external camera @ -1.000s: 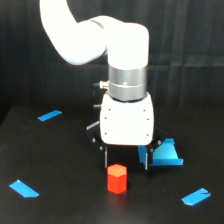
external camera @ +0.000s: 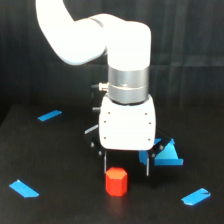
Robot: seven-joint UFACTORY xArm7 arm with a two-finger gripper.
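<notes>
A small red block (external camera: pixel 116 182) with a lighter, orange-red top stands on the dark table near the bottom centre of the view. Above and slightly behind it hangs my white gripper (external camera: pixel 127 166), pointing down. Its thin dark fingers are spread wide, one on the left and one on the right, and nothing shows held between them. Whether either finger touches the block cannot be made out.
Behind the right finger lies a blue shape (external camera: pixel 172 157) with a pale blue patch, partly hidden by the gripper. Blue tape strips mark the table at back left (external camera: pixel 50 115), front left (external camera: pixel 24 188) and front right (external camera: pixel 196 197).
My gripper has come slightly lower. The red block appears a little nearer the camera and a touch further left, with its face seen differently.
</notes>
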